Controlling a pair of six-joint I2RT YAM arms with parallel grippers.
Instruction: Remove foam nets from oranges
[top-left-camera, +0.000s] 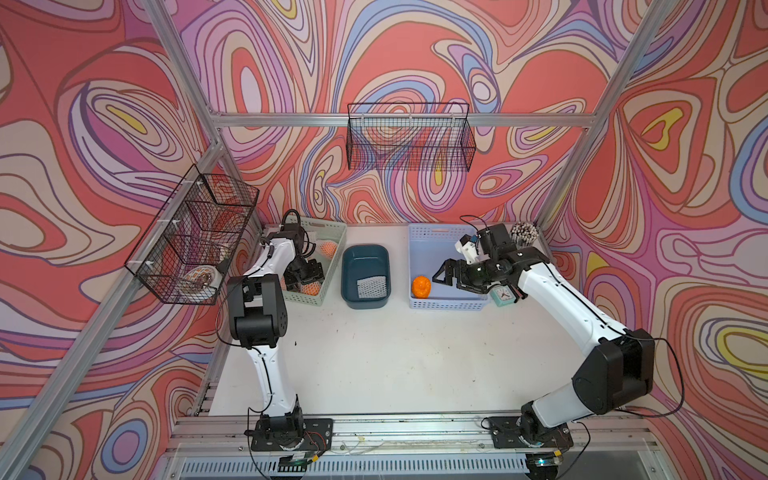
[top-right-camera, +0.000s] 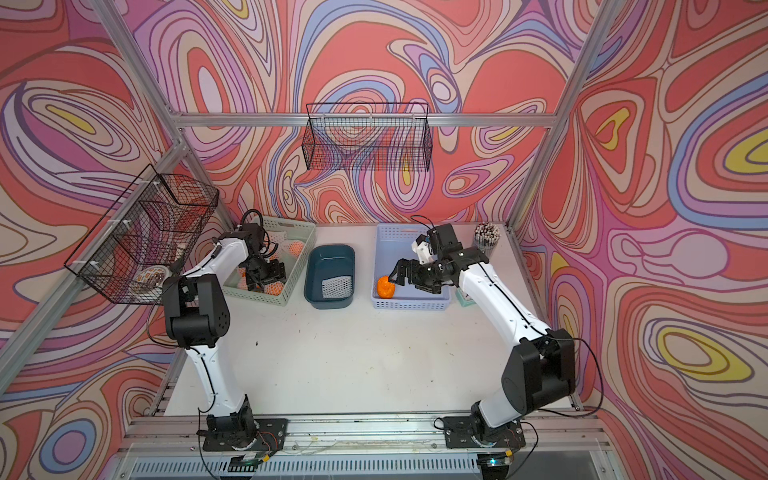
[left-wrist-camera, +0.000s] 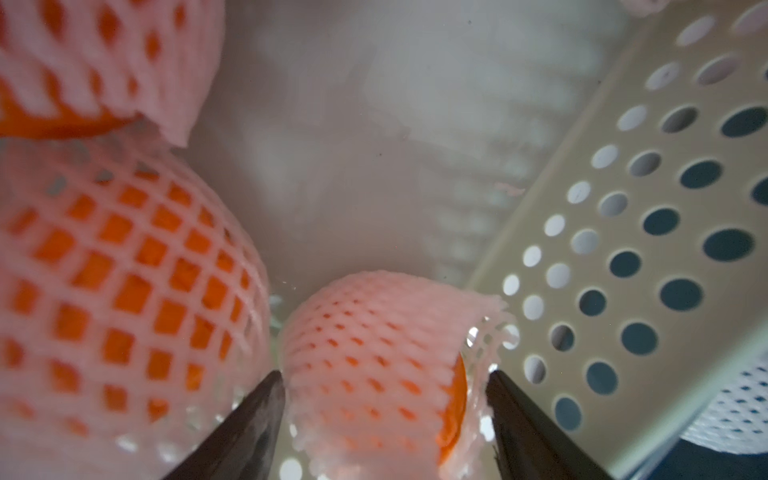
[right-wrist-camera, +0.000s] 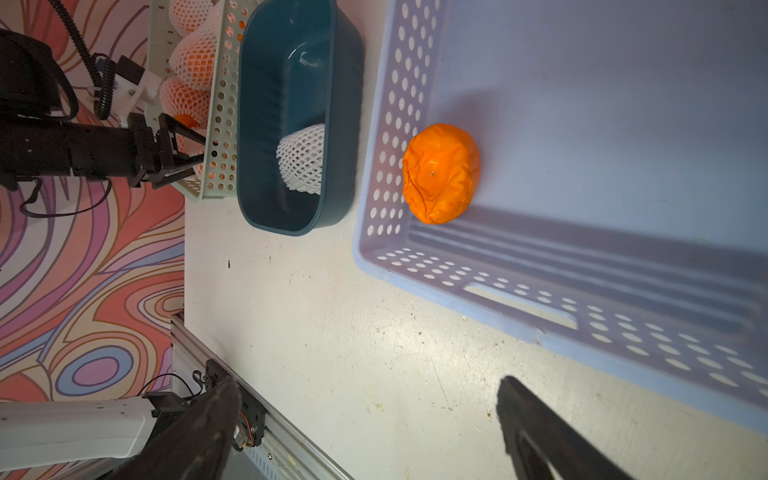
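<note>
Down in the pale green basket (left-wrist-camera: 552, 296), my left gripper is open, its fingers on either side of a netted orange (left-wrist-camera: 376, 360). The pink foam net covers most of that fruit, and bare orange peel shows at its right side. Another netted orange (left-wrist-camera: 136, 296) lies close to the left, with a third one (left-wrist-camera: 96, 64) beyond it. Over the front of the lavender basket (right-wrist-camera: 512, 312), my right gripper is open and empty. One bare orange (right-wrist-camera: 440, 172) rests in that basket's near-left corner.
Between the two baskets stands a dark teal bin (top-left-camera: 365, 260) with a white foam net (top-left-camera: 371, 287) in it. A small teal box (top-left-camera: 502, 296) is right of the lavender basket. The front of the table (top-left-camera: 400, 360) is clear.
</note>
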